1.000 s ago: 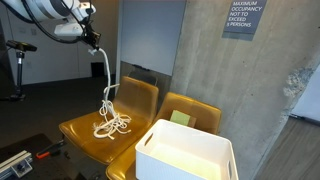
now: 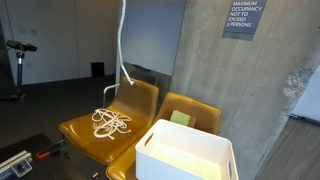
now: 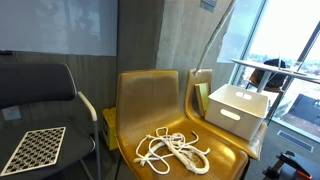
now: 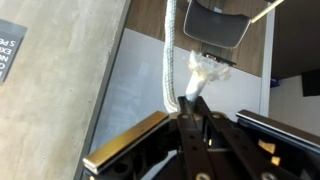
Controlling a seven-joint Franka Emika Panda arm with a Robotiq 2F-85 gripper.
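A white rope [image 2: 121, 40] hangs from the top edge of exterior view 1 towards the tan chair. More of the rope lies in loose loops [image 3: 175, 150] on the chair seat [image 3: 222, 158]. In exterior view 2 a raised strand [image 3: 216, 38] slants up out of the frame. My gripper appears only in the wrist view, shut on the rope. A frayed white tip [image 4: 205, 71] sticks out past its fingers, and a length of rope [image 4: 168, 55] runs up beside it. The exact grip point is partly hidden.
A white bin [image 2: 185, 153] stands on the second tan chair, to the right, with a yellow-green block [image 2: 183, 118] behind it. A black chair with a patterned panel [image 3: 36, 149] is at the left. A concrete wall [image 2: 230, 75] rises behind.
My gripper has risen out of exterior view 1, carrying the rope end up. The hanging strand has swung to the right and its lower part has lifted, while the loops remain on the seat.
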